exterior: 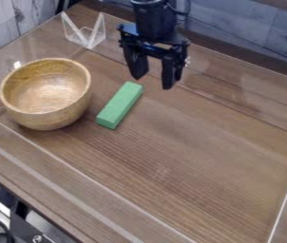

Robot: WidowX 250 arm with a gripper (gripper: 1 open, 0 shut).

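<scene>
A black robot gripper [154, 59] hangs at the top centre of the view, over the wooden table [210, 161], above and right of a green rectangular block [120, 104]. The gripper appears open, with nothing visible between its fingers. A large round tan bowl [45, 95] sits at the left, beside the block.
A clear plastic V-shaped object [86, 30] lies at the upper left of the table. The right and front parts of the table are clear.
</scene>
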